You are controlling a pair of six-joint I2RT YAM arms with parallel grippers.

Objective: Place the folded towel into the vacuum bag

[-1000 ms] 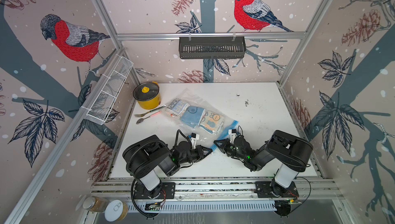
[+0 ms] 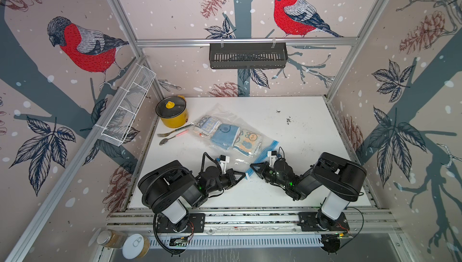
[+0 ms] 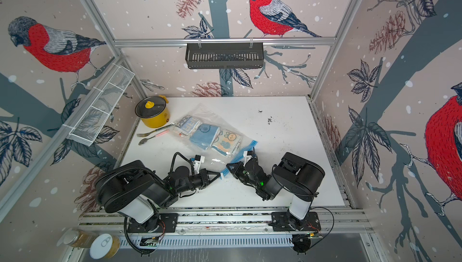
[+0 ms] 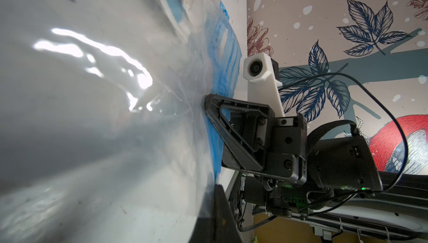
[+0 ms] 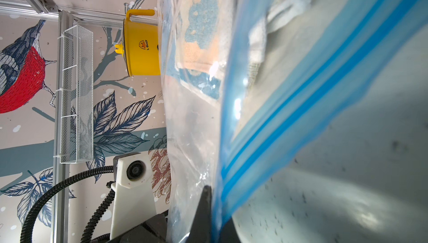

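Note:
The clear bag (image 2: 226, 132) lies diagonally on the table with folded towels inside: a pale one, a blue one (image 2: 224, 137) and a printed one (image 2: 247, 142). Its blue zip edge (image 5: 321, 86) runs toward both grippers at the front. My left gripper (image 2: 242, 174) is shut at the bag's opening, by the near end of the zip; in its wrist view plastic film reaches the fingers, but whether it is pinched is unclear. My right gripper (image 2: 254, 166) is shut on the zip edge, a little right of the left one, as its wrist view shows.
A yellow pot (image 2: 171, 115) stands at the back left, with a fork (image 2: 170, 132) and spoon (image 2: 168, 138) before it. A white wire rack (image 2: 127, 105) hangs on the left wall, a dark basket (image 2: 247, 56) on the back rail. The right back of the table is clear.
My left gripper and arm have shifted slightly left along the bag's front. The right arm and the towels look unchanged.

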